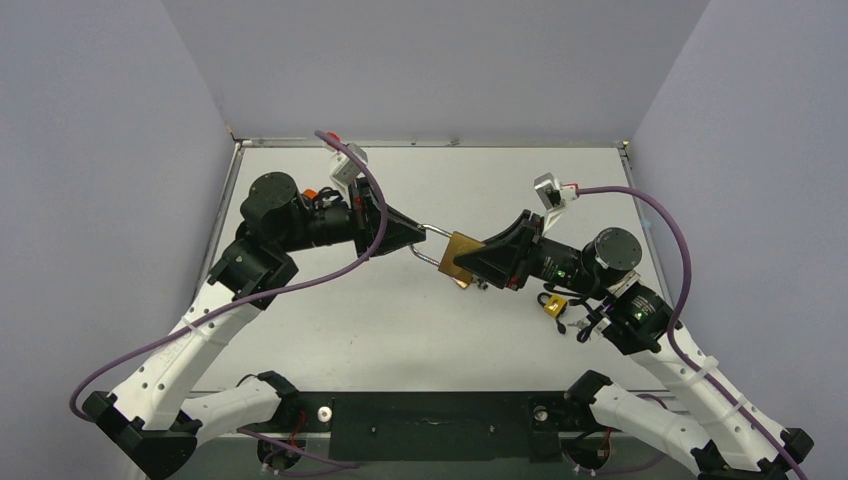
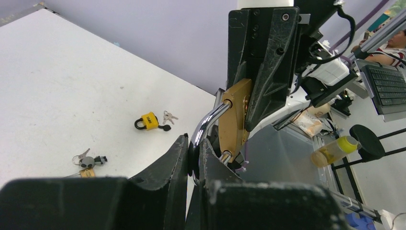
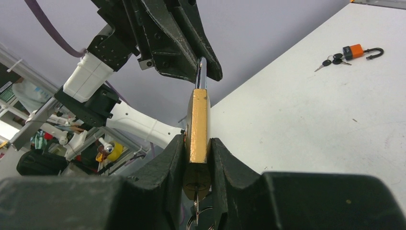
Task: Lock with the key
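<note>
A brass padlock (image 1: 459, 256) is held in the air over the table between my two grippers. On its shackle (image 2: 210, 122), my left gripper (image 1: 422, 237) is shut at the curved end. Both shackle legs meet the body in the left wrist view. From the other side, my right gripper is shut on the brass body (image 3: 198, 127). Under the body, between the right fingers, a thin silvery piece (image 3: 196, 203) shows with a ring (image 3: 205, 210) near it. Whether this is a key seated in the keyhole I cannot tell.
A yellow padlock (image 2: 149, 120) lies on the table beside loose keys (image 2: 169, 117). Farther left in that view lie more keys (image 2: 82, 156) and another brass lock (image 2: 87, 173). An orange padlock (image 3: 353, 51) with keys lies elsewhere. Most of the white table is bare.
</note>
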